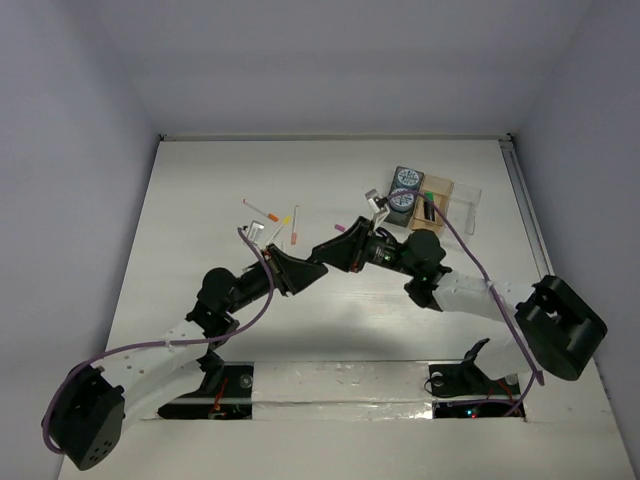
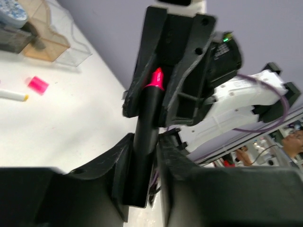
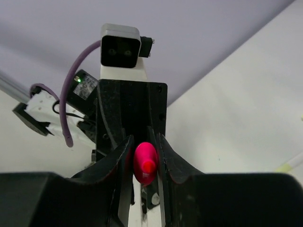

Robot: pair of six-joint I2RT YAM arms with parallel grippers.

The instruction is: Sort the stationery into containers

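A black marker (image 2: 144,151) with a pink tip (image 2: 157,78) stretches between my two grippers. Its tip end sits between the fingers of my right gripper, which is shut on it; in the right wrist view the pink end faces the camera. The marker's other end lies between the fingers of my left gripper; whether they press on it is unclear. From above, the left gripper (image 1: 318,262) and right gripper (image 1: 322,250) meet at mid-table, hiding the marker. Loose pens (image 1: 294,226) with orange or yellow ends lie to the left.
At the back right stand a dark box with round designs (image 1: 403,195), a tan tray (image 1: 431,203) holding a dark item, and a clear container (image 1: 464,205). A pink piece (image 2: 38,85) lies on the table. The table's front middle is clear.
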